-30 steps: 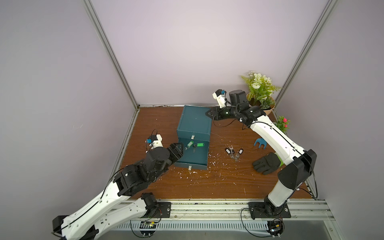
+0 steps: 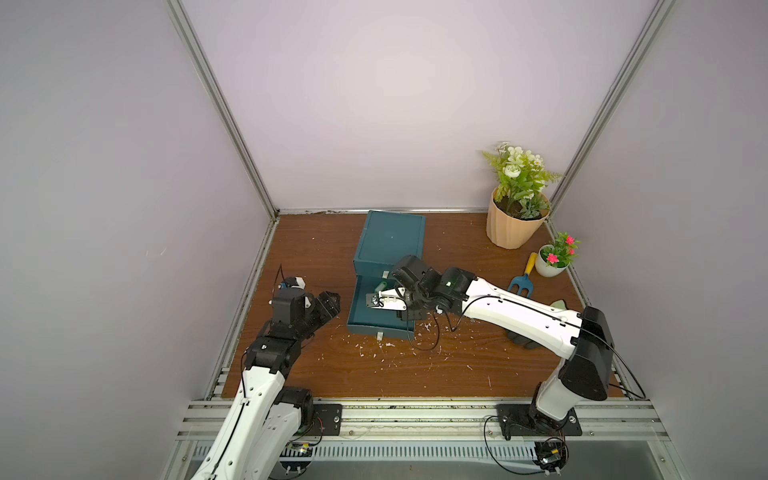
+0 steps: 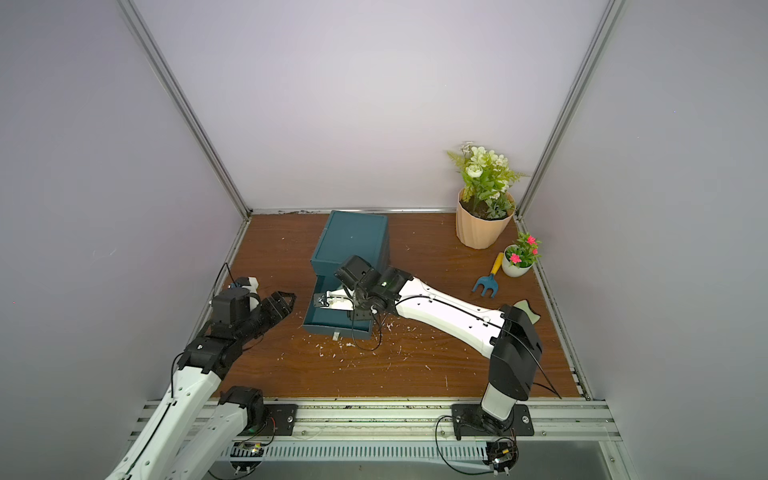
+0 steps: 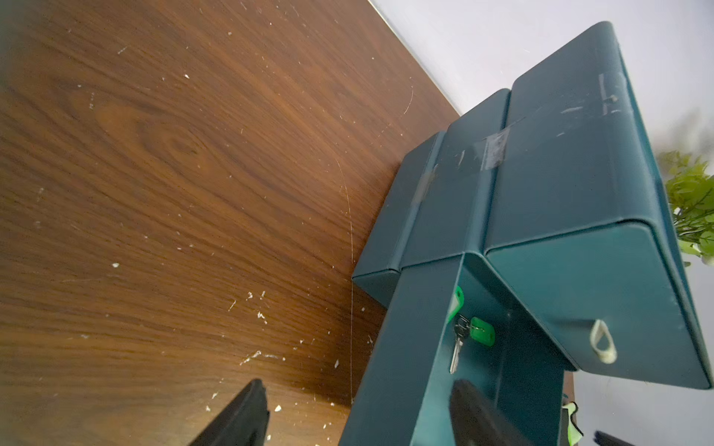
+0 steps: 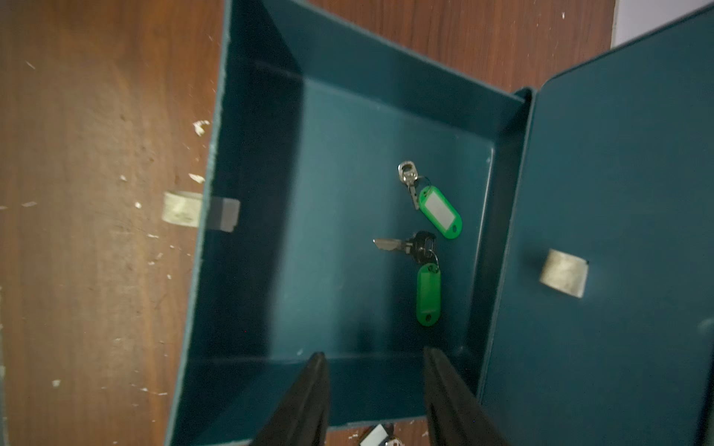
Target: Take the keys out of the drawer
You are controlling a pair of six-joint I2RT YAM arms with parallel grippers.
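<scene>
The teal drawer (image 5: 319, 223) is pulled out of its box (image 2: 392, 236). On its floor, near the box end, lie two keys with green tags: an upper key (image 5: 410, 182) and a lower key (image 5: 401, 243). My right gripper is open above the drawer, its fingers apart with no key between them; its arm hides most of the drawer's inside in the top views. To the left of the drawer, my left gripper hangs clear of the keys. Its fingers stand apart, one each side of the drawer's side wall in its wrist view, empty as far as shows.
At the right stand a large potted plant (image 2: 512, 200) and a small flower pot (image 2: 553, 260), with a blue garden fork (image 2: 521, 284) beside them. White scraps litter the wood round the drawer. Part of another key set (image 5: 379, 437) shows just outside the drawer.
My right arm has swung left and down from beside the box to over the drawer. My left arm drew back left from the drawer. Both green-tagged keys remain inside.
</scene>
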